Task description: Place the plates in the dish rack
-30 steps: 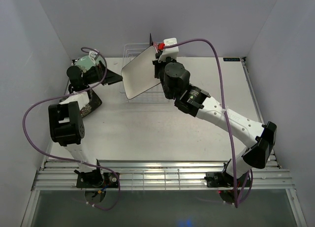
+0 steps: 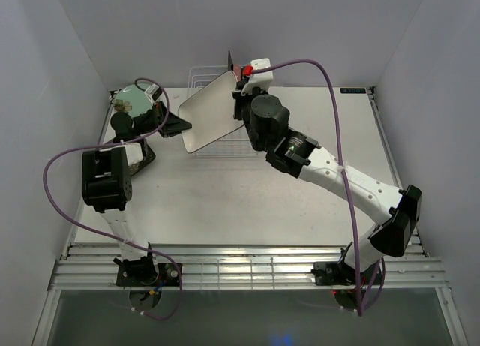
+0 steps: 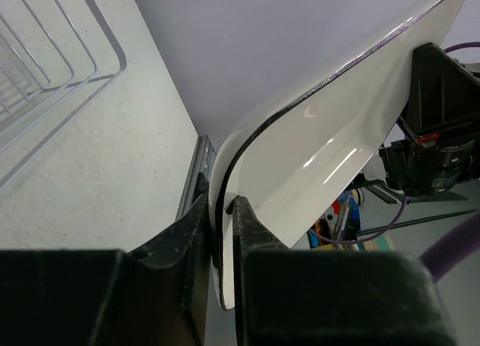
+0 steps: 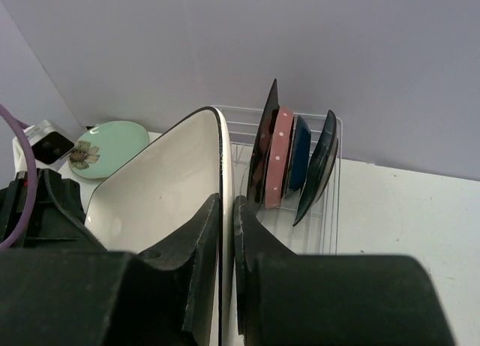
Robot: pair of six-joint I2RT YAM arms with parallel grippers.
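A white square plate [image 2: 208, 113] hangs upright, at a slant, over the front of the wire dish rack [image 2: 225, 151]. My left gripper is shut on one edge of it, and my right gripper is shut on the opposite edge. Behind it, in the right wrist view, the rack holds several standing plates: a dark plate [image 4: 266, 132], a pink dotted plate [image 4: 280, 151], a blue plate [image 4: 298, 154] and another dark plate [image 4: 324, 154].
A green plate [image 4: 120, 147] with a flower pattern lies at the back left, with a dark item [image 2: 142, 162] in front of it, partly under the left arm. The table is clear to the right and in front of the rack.
My left gripper has moved in to the plate's left edge and now grips it. The plate has shifted slightly left; the right arm has barely moved.
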